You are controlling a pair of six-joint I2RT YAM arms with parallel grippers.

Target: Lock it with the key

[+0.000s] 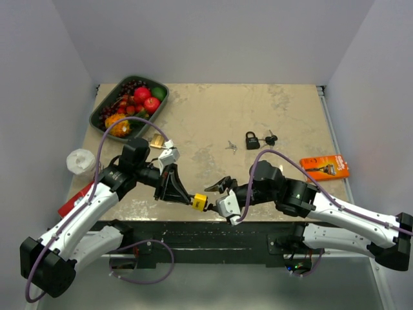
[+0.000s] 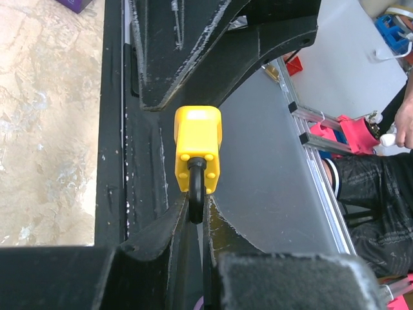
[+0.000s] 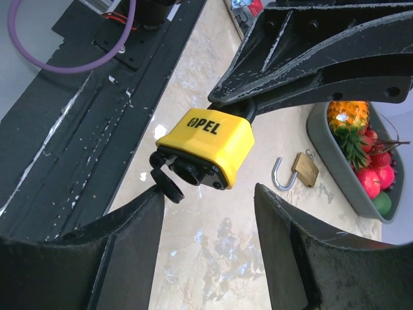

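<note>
A yellow padlock [image 2: 197, 135] marked OPEL is held by its black shackle in my left gripper [image 1: 187, 200], which is shut on it, near the table's front edge. Its underside, with the keyhole and an open black flap, faces my right gripper [image 1: 218, 197]. In the right wrist view that gripper's fingers stand apart on either side below the padlock, with no object visible gripped between them. A small key [image 1: 231, 146] lies on the table behind the right gripper.
A black padlock [image 1: 251, 141] with keys sits at the back right. A brass padlock [image 3: 305, 170] lies beside the fruit tray [image 1: 92, 117]. An orange package [image 1: 324, 166] is at the right. The table's middle is mostly clear.
</note>
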